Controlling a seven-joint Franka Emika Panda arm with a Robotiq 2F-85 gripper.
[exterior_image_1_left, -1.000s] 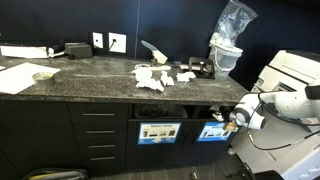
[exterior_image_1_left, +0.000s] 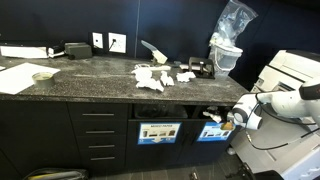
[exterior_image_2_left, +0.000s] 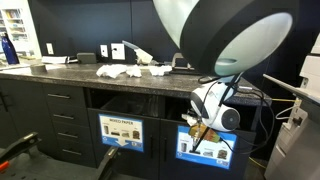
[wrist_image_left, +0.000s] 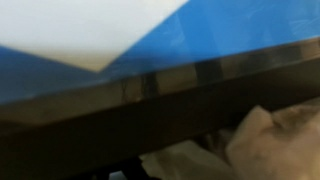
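Note:
At the right end of the counter my gripper (exterior_image_2_left: 202, 135) is low, in front of the right bin opening and its blue-and-white sign (exterior_image_2_left: 190, 146). It is open, though its fingers are too small and dark to make out clearly. In the wrist view the blue sign (wrist_image_left: 230, 30) fills the top, above a dark edge. Below that edge, pale crumpled material (wrist_image_left: 275, 140) shows at the lower right. Several white crumpled papers (exterior_image_1_left: 150, 79) lie on the dark countertop (exterior_image_1_left: 95, 85).
Another open bin slot, with a mixed paper sign (exterior_image_1_left: 159, 133), is left of the arm. Drawers (exterior_image_1_left: 98, 130) stand farther left. A tin (exterior_image_1_left: 43, 79) and a dark device (exterior_image_1_left: 200, 68) rest on the counter; a clear bin (exterior_image_1_left: 228, 50) is at its back right.
The gripper end has shifted slightly near the right opening, where more pale material shows now. The papers on the counter have not moved.

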